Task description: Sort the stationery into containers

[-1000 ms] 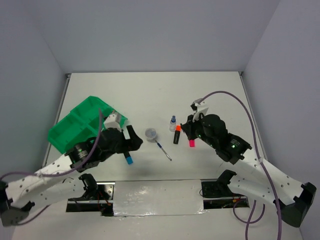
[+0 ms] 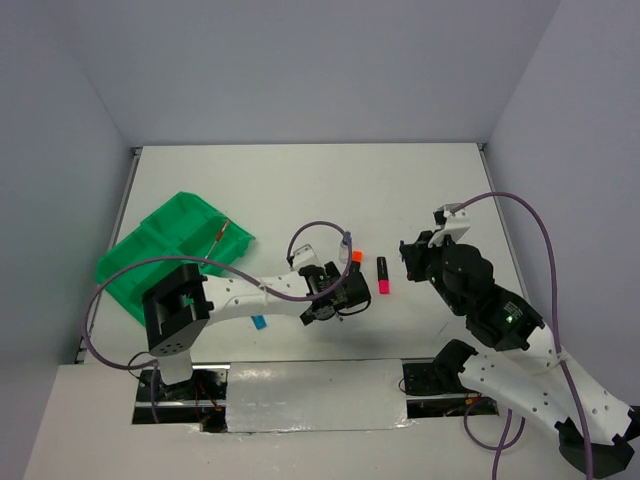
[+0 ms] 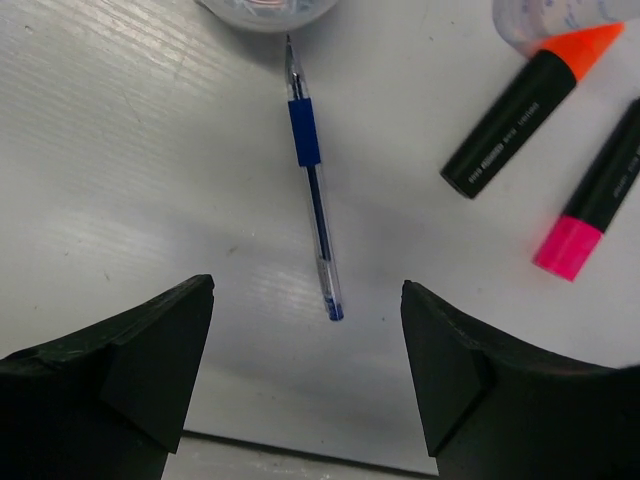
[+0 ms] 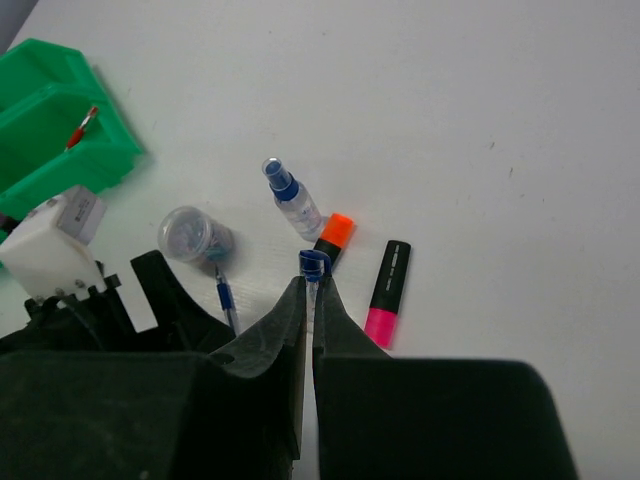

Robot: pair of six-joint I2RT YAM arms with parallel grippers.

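Note:
A clear pen with a blue grip (image 3: 305, 130) lies on the table in the left wrist view, its tip by a round clear tub. Over the pen's lower end my left gripper stands open, its fingers apart on either side and nothing held. My right gripper is shut on a small clear item with a blue end (image 4: 314, 263), seen nearly end-on. An orange highlighter (image 3: 515, 115), a pink highlighter (image 4: 388, 292) and a spray bottle (image 4: 293, 200) lie or stand nearby. In the green tray (image 2: 150, 240) rests a red pen (image 2: 217, 238).
A blue-ended marker (image 2: 259, 322) shows partly below the left arm. The left arm hides the tub and pen in the top view. Behind the spray bottle and right of the pink highlighter the table (image 2: 350, 180) is bare.
My left arm has swung rightward, its gripper now over the pen, and the red pen in the tray has come into view. The right arm has shifted right, away from the highlighters.

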